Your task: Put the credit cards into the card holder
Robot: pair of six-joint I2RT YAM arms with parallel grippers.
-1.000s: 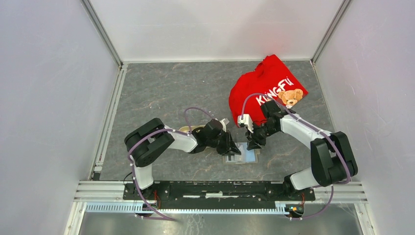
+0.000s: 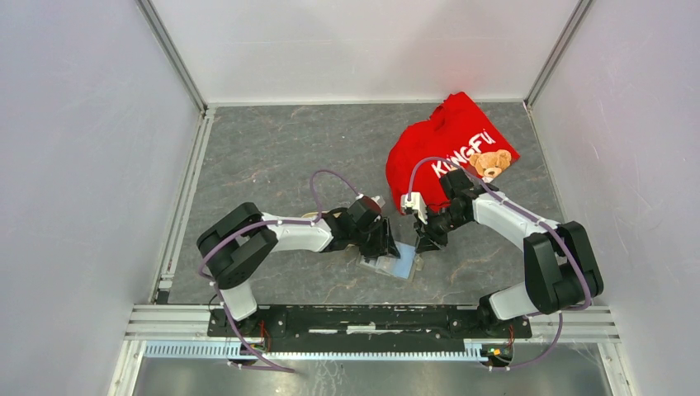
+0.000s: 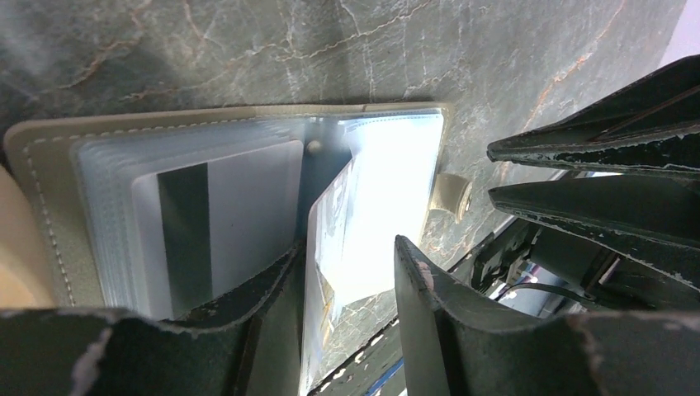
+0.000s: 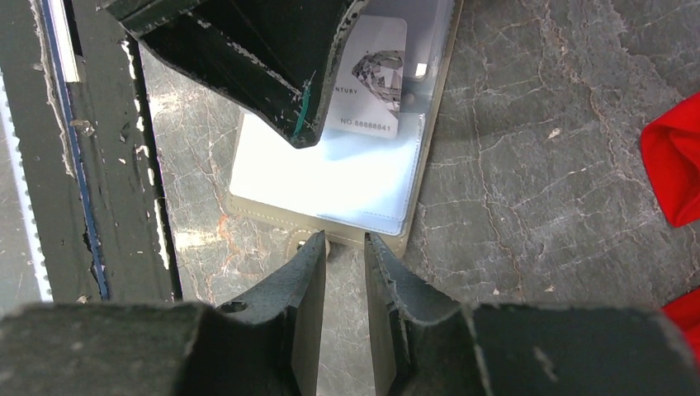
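Observation:
The open card holder (image 2: 400, 262) lies on the grey table, with clear sleeves and a tan stitched edge. In the left wrist view a white card (image 3: 219, 214) with a dark stripe sits on the sleeves, and a white printed card stands raised at my left gripper, whose fingers are apart. The right wrist view shows a card (image 4: 367, 78) printed with a diamond. My right gripper is at the holder's clasp end, its fingertips slightly apart with nothing clearly between them.
A red garment with a teddy bear print (image 2: 437, 140) lies at the back right. A tan object (image 3: 16, 247) is beside the holder, mostly under my left arm. The table's back left is clear; its front rail (image 2: 371, 318) is close below.
My left gripper and the card holder have moved left over the last second, the holder tilting slightly. The right arm looks unchanged.

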